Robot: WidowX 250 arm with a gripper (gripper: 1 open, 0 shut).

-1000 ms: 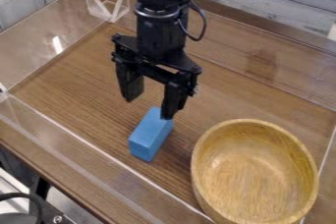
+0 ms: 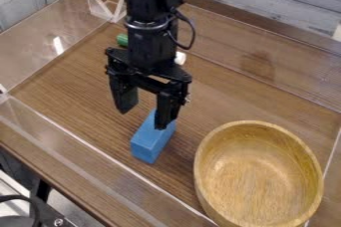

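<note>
My black gripper (image 2: pixel 144 102) hangs open over the middle of the wooden table, its fingers pointing down to either side. Just below and partly behind its right finger lies a blue block (image 2: pixel 151 143), long side running front to back at a slant. Whether the fingertips touch the block cannot be told from this view.
A yellow bowl (image 2: pixel 258 176) fills the front right. Behind the arm, small green (image 2: pixel 123 39) and white items stand at the back, partly hidden. The left part of the table (image 2: pixel 67 102) is clear, bordered by a pale edge.
My gripper has shifted slightly left over the last second. The block and bowl look unmoved.
</note>
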